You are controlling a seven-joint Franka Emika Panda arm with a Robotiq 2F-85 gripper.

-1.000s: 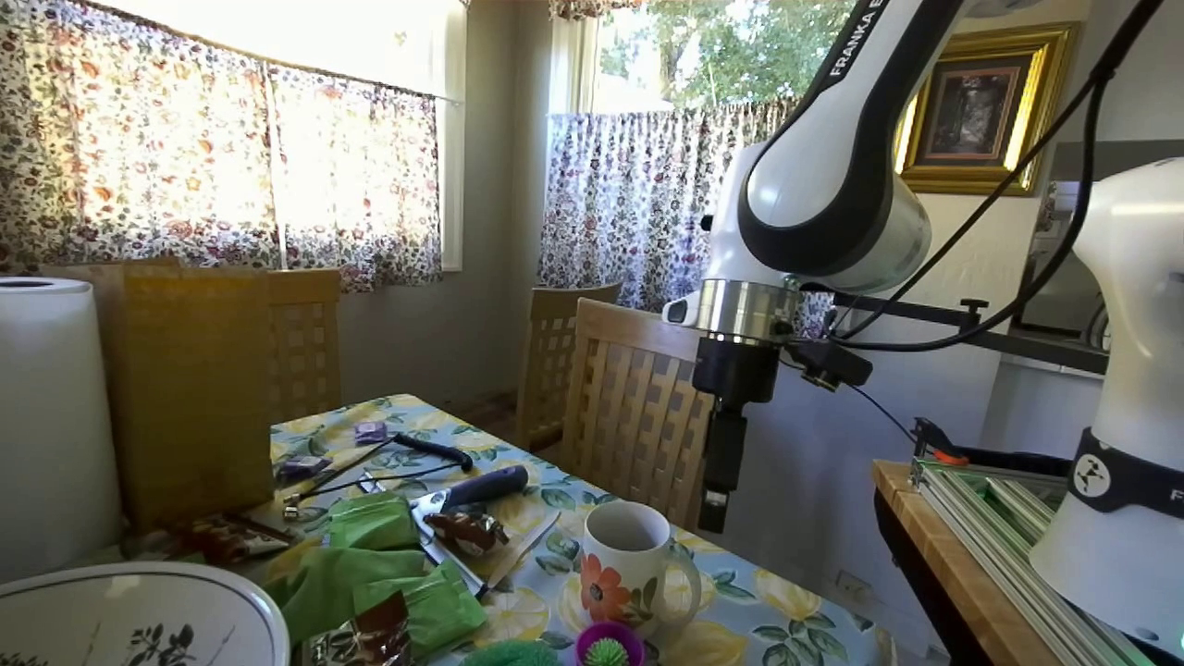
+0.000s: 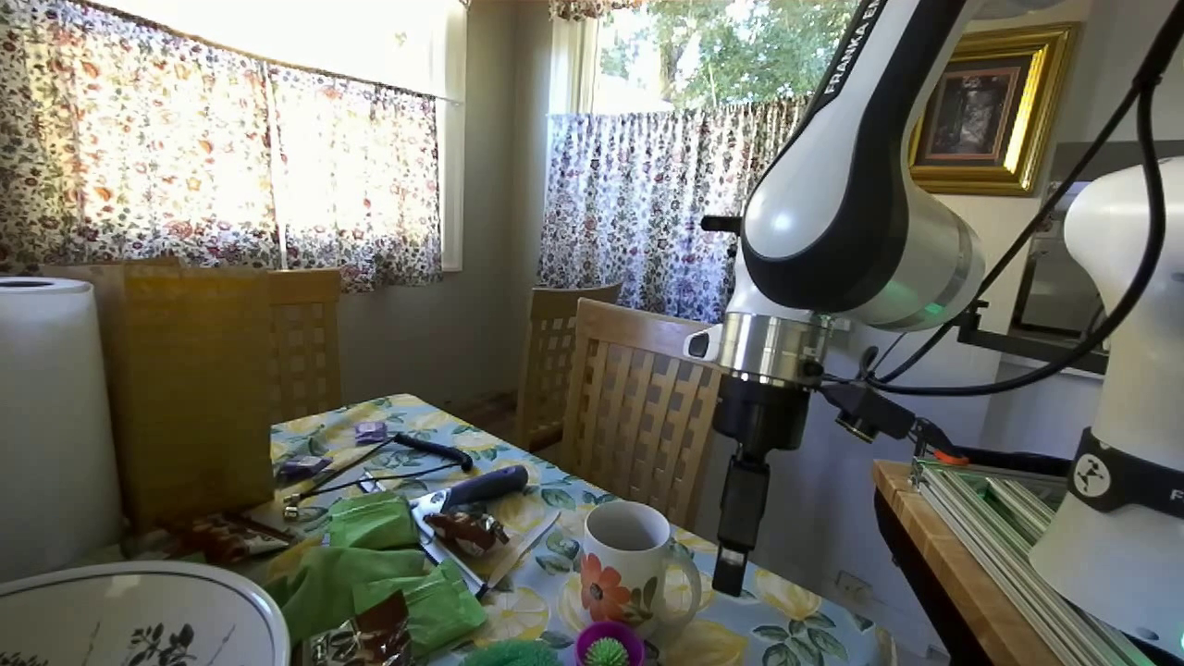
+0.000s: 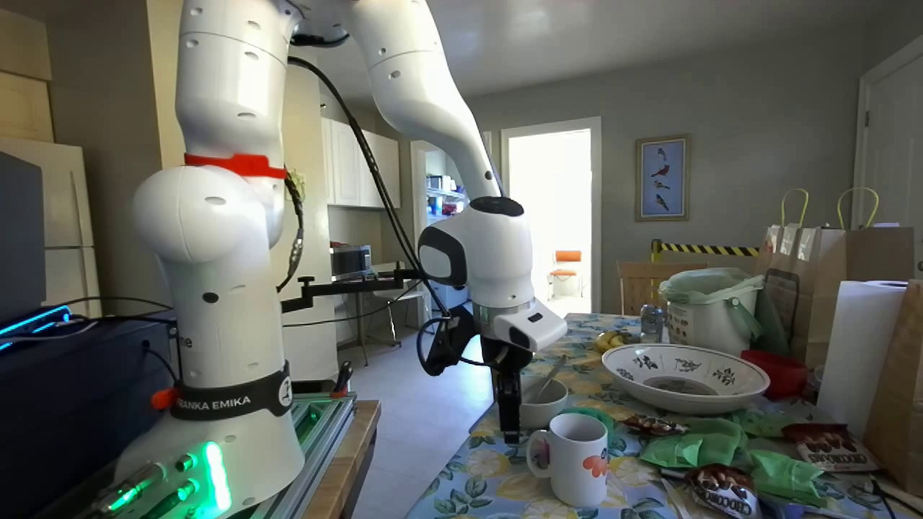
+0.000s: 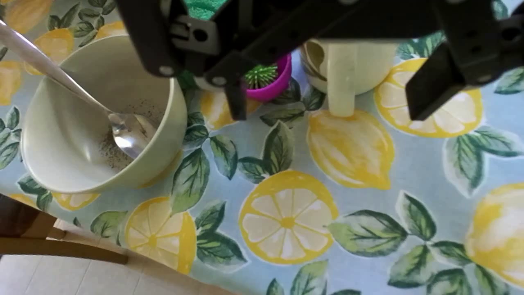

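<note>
My gripper is open, its two dark fingers spread wide with nothing held between them. In the wrist view the handle of a white mug (image 4: 363, 69) lies in the gap between the fingers as seen from above, while the arm's own parts cover most of the mug. The mug (image 2: 624, 566), with a red flower on it, stands upright on the table. From the side, the gripper (image 3: 510, 437) hangs beside the mug's handle, near rim height and apart from it. A cream bowl (image 4: 64, 132) holding a metal spoon (image 4: 73, 88) and dark specks sits near the table edge.
A purple cup with green spikes (image 4: 267, 91) stands close to the mug. Green wrappers (image 2: 372, 566), a knife-like tool with a dark handle (image 2: 488, 485) and a large patterned bowl (image 3: 683, 376) occupy the table beyond. Bare tablecloth (image 4: 290, 221) lies along the near edge.
The arm has come down and slightly right in exterior view 1, bringing the gripper closer to the table by the mug. The mug and other tabletop things have stayed put.
</note>
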